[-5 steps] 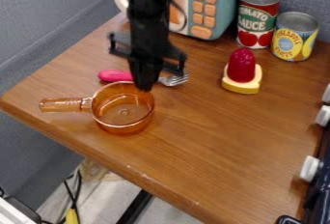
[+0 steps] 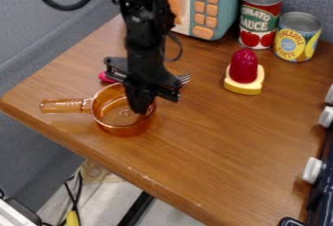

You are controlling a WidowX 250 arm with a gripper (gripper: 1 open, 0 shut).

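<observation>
My black gripper (image 2: 140, 95) is lowered over the copper-coloured pan (image 2: 120, 123), its tips at the pan's upper opening; I cannot tell whether it is open or shut or holds anything. The pan's handle (image 2: 62, 105) points left. Behind the gripper a pink utensil (image 2: 107, 77) with a silver head lies on the table, mostly hidden.
A red object on a yellow base (image 2: 243, 68) stands right of me. Two cans (image 2: 259, 20) and a teal toy appliance (image 2: 205, 6) stand at the back. A dark appliance (image 2: 313, 186) lines the right edge. The front-middle wooden table (image 2: 221, 152) is clear.
My gripper has moved down and toward the front, from above the pink utensil into the pan's opening. The pan appears in the same place.
</observation>
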